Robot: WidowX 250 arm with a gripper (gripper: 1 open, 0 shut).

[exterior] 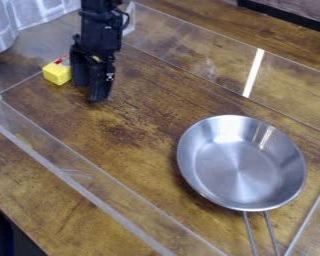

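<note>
The black robot gripper [93, 78] hangs low over the wooden table at the upper left, its arm rising to the top edge. It stands open, just to the right of a small yellow block [57, 72]; whether it touches the block, or has anything behind its dark fingers, I cannot tell. A steel frying pan [240, 162] rests on the right half of the table, its handle pointing toward the bottom edge.
The wooden tabletop [136, 150] is clear in the middle and lower left. Pale translucent strips run along its left and right sides. A whitish, see-through object [5, 25] is at the top left corner.
</note>
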